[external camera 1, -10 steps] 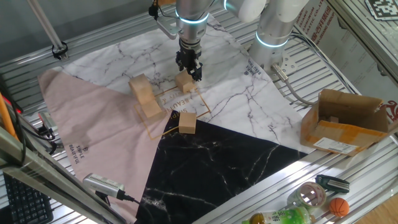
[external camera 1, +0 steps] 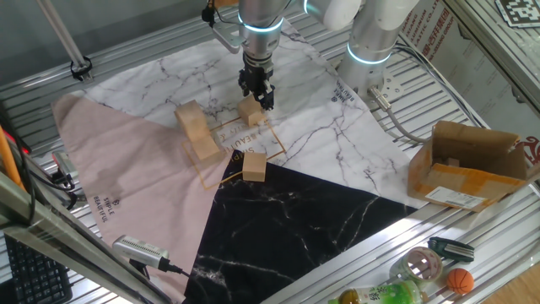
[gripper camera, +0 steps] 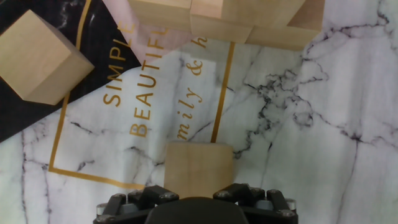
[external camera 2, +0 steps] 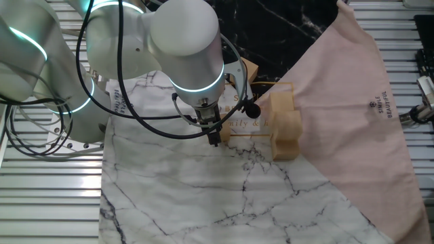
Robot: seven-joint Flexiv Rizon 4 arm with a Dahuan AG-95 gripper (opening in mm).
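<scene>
My gripper (external camera 1: pixel 258 97) points down at a light wooden block (external camera 1: pixel 249 111) on the marble-patterned part of the cloth. In the wrist view this block (gripper camera: pixel 199 165) sits at the bottom centre, its near end hidden behind the gripper. The two dark fingers (gripper camera: pixel 154 195) show apart from each other at the block's near corners; whether they press on it cannot be seen. A separate wooden block (external camera 1: pixel 254 166) rests at the edge of the black area. Left of the gripper in exterior view 1, several wooden blocks (external camera 1: pixel 193 121) stand grouped, partly stacked.
An open cardboard box (external camera 1: pixel 460 196) stands at the right, with a bottle (external camera 1: pixel 392 294), a tape roll (external camera 1: pixel 422 263) and a small orange ball (external camera 1: pixel 460 280) near the front right edge. The black part of the cloth (external camera 1: pixel 287 228) is mostly bare.
</scene>
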